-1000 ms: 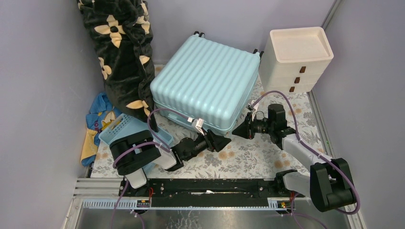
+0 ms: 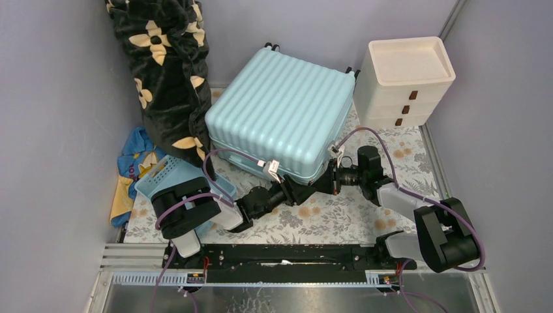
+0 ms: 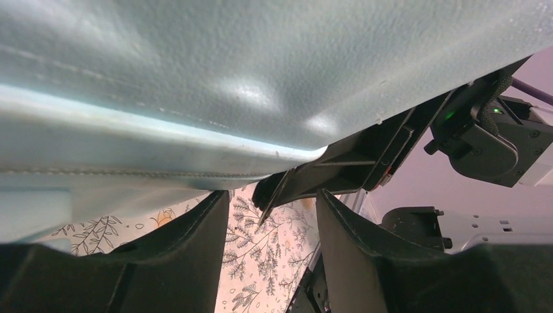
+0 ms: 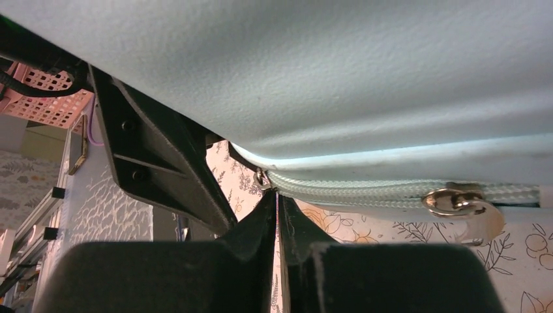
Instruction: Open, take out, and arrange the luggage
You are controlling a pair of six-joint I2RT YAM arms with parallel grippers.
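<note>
The light-blue suitcase [image 2: 280, 111] lies on its side on the floral mat, its zipped lower edge toward me. My left gripper [image 2: 302, 193] is at that front edge with fingers part open; in the left wrist view nothing clear sits between them, just under the seam. My right gripper meets it at the corner, shut on a small zipper pull by the zipper tape [image 4: 352, 190]. A second metal zipper pull [image 4: 456, 202] hangs farther right along the tape.
A white drawer unit [image 2: 401, 78] stands back right. At the left are a dark flowered blanket [image 2: 163, 91], a blue basket [image 2: 163, 179] and a blue-yellow cloth [image 2: 130, 182]. The mat's front middle [image 2: 303, 228] is clear.
My right gripper has moved left toward the suitcase's front corner and my left gripper. The left arm has moved very slightly; the suitcase stays in place.
</note>
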